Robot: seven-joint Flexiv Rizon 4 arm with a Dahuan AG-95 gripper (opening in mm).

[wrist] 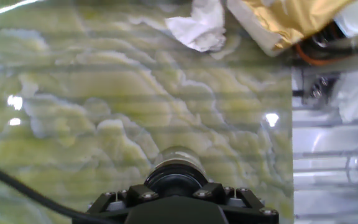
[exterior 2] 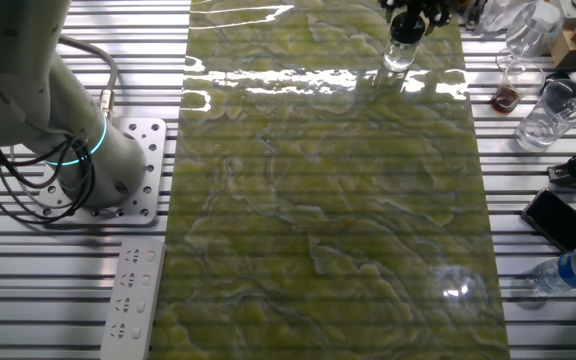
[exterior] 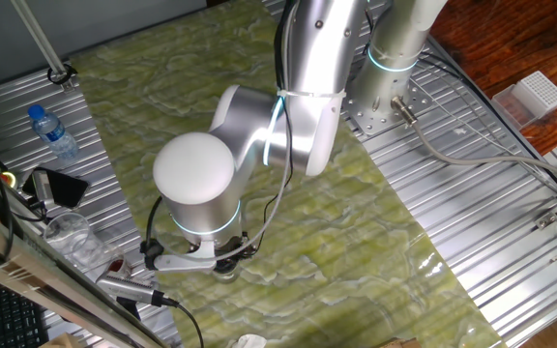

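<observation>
A small clear glass bottle [exterior 2: 401,55] with a black cap [exterior 2: 407,27] is upright below my gripper, at the far edge of the green marbled sheet in exterior view 2. In the wrist view the round black cap [wrist: 176,178] sits between the fingertips of my gripper, which is shut on it. Part of the clear glass [wrist: 180,154] shows beyond the cap. Whether the bottle's base touches the sheet is hard to tell. From exterior view 1 the wrist hides most of the bottle.
Glassware [exterior 2: 553,115], a phone [exterior 2: 565,222] and a water bottle [exterior 2: 573,268] lie along one side of the green sheet [exterior 2: 318,200]. A crumpled tissue [wrist: 201,26] and a gold-coloured packet [wrist: 297,22] are near the gripper. Most of the sheet is clear.
</observation>
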